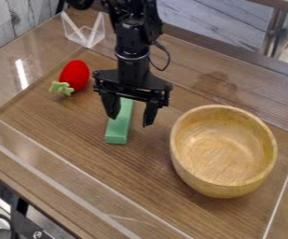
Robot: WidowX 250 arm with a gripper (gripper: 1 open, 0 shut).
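A green bar [118,131] lies on the wooden table in the middle. The black robot arm's gripper [129,105] hangs over its upper end, open, with its two fingers spread to either side above the bar. Whether they touch it cannot be told.
A tan round bowl [222,158] fills the right side. A red object [74,73] with a green part lies at the upper left. A clear container stands at the top left. Black cables lie at the lower left corner. The lower middle of the table [109,196] is clear.
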